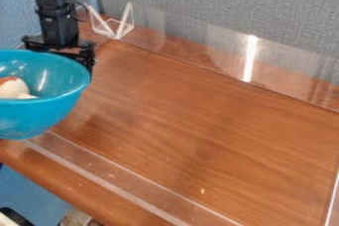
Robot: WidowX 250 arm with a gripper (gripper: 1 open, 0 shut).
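Note:
My black gripper (61, 52) is at the upper left, just behind a large blue bowl (38, 107); its fingertips are mostly hidden by the bowl's rim, so their contact with it is unclear. The bowl sits at the left edge of the view, partly cut off, with light round objects (14, 88) inside, one partly reddish.
The wooden table (212, 141) is bare across the middle and right. A grey textured wall with a clear strip along its foot (249, 56) runs behind it. A white wire-like item (117, 24) stands beside the arm.

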